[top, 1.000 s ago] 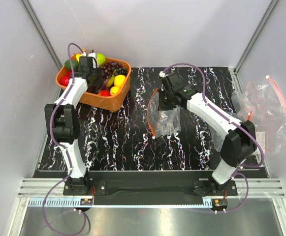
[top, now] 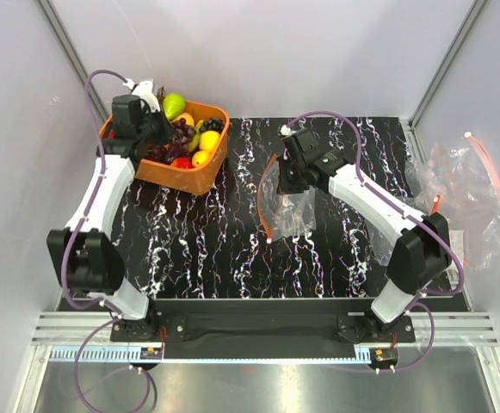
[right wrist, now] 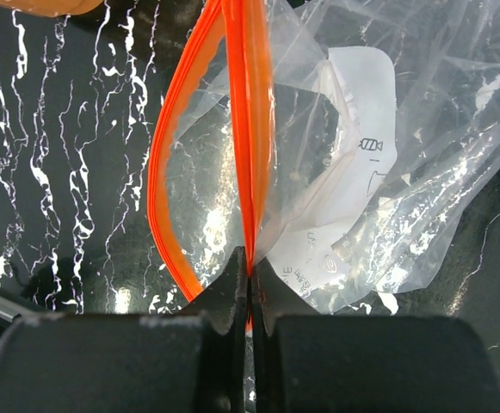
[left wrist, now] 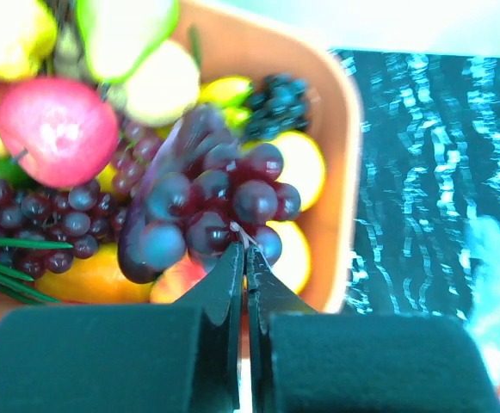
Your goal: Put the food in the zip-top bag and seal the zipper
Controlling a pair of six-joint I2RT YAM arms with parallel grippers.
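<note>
A bunch of dark red grapes (left wrist: 232, 194) hangs at my left gripper, which is shut on its pale stem above the food basket. In the top view the left gripper (top: 165, 133) is over the basket's left half. Behind the bunch shows part of a purple eggplant (left wrist: 138, 232). My right gripper is shut on the orange zipper edge of a clear zip top bag (right wrist: 439, 163). The bag's mouth stands parted, with the other orange strip (right wrist: 157, 194) bowed out to the left. Only a white printed sheet (right wrist: 353, 163) shows in the bag.
The orange basket (top: 181, 178) at the back left holds a pear (top: 174, 105), lemons, a red apple (left wrist: 58, 131) and other food. Dark marbled table (top: 189, 249) lies clear between basket and bag. More clear plastic (top: 469, 202) with an orange strip lies at the far right.
The left arm has swung left. The right arm and bag are nearly still.
</note>
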